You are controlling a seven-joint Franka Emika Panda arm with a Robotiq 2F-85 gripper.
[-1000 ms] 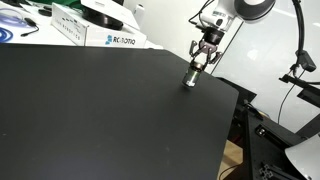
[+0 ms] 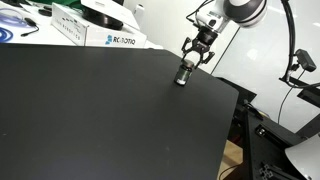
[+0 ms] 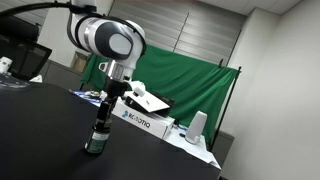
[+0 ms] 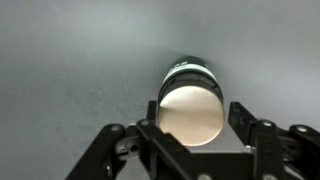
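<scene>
A small dark cylindrical container (image 2: 183, 75) with a pale band stands about upright near the far right of the black table. In the second exterior view the container (image 3: 96, 143) appears at the lower left, under the arm. From the wrist view its round peach-coloured top (image 4: 191, 116) faces the camera. My gripper straddles that top, one finger on each side, with narrow gaps showing between fingers and container. The gripper (image 2: 189, 62) points down at the container's upper end, its fingers part open.
A white box labelled Robotiq (image 2: 98, 25) stands along the back edge of the table. Blue cables (image 2: 6, 33) lie at the far left. The middle and front of the black tabletop (image 2: 100, 110) are bare.
The container has shifted slightly left in the first exterior view. My gripper has also moved a little left.
</scene>
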